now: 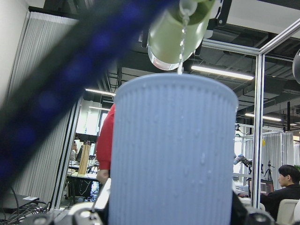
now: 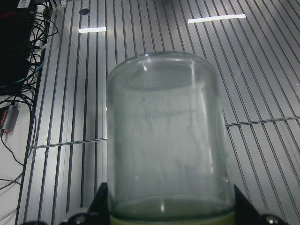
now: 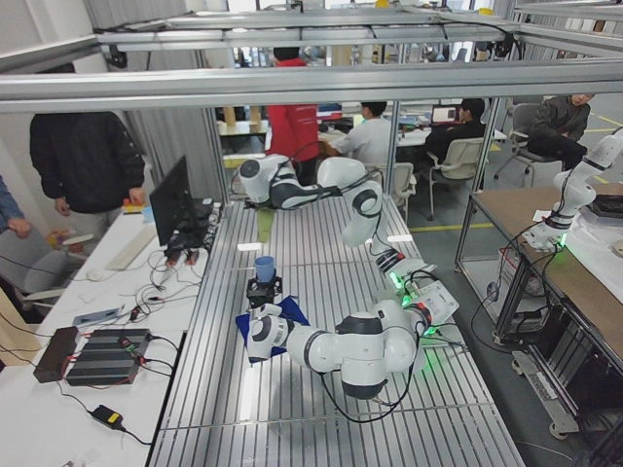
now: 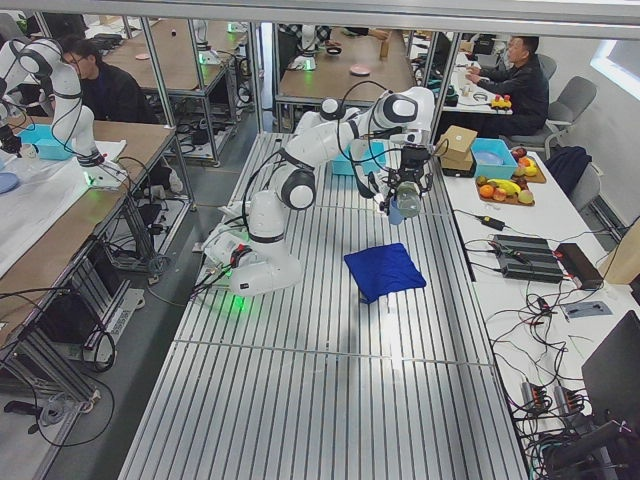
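My left gripper [image 3: 264, 290] is shut on a blue cup [image 3: 265, 268], held upright above the slatted table [image 3: 224, 409]; the cup [image 1: 171, 154] fills the middle of the left wrist view. My right gripper [image 4: 408, 188] is shut on a pale green, clear-topped container, tipped above the cup, with a clear stream falling from it toward the cup in the left wrist view. A folded blue cloth [image 4: 385, 270] lies on the table below.
A side desk with a monitor [image 3: 173, 214], power boxes [image 3: 107, 355] and cables runs along one edge. Blue bins [image 4: 490, 160] and fruit [image 4: 505, 190] sit beyond. The table's nearer half in the camera right view is clear. People stand and sit around.
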